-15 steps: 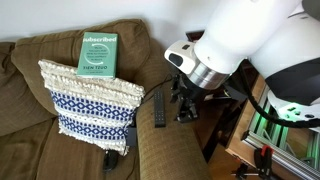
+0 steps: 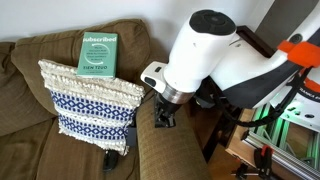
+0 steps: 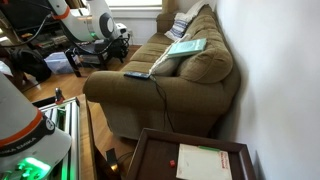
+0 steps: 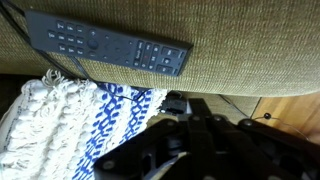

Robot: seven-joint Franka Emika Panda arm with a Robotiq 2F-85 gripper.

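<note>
A dark remote [image 4: 110, 45] with rows of buttons lies on the sofa arm [image 4: 250, 75] in the wrist view. My gripper looks shut, with nothing showing between its fingers, and sits off to one side of the remote. Exterior view 1 has the gripper [image 2: 164, 119] over the sofa arm, blocking most of the remote from sight. From exterior view 2 the remote [image 3: 137, 75] shows on top of the arm's near end.
A blue-and-white woven pillow [image 2: 92, 105] leans on the sofa, with a green book [image 2: 98, 54] above it. A small dark object [image 2: 111, 158] lies on the seat. In exterior view 2, a brown tray [image 3: 150, 150] holds a pale book [image 3: 203, 163]. A thin cable hangs beside the arm.
In exterior view 1 my gripper has moved left and somewhat downward, from beside the remote to in front of it. Pillow, book and sofa look unmoved.
</note>
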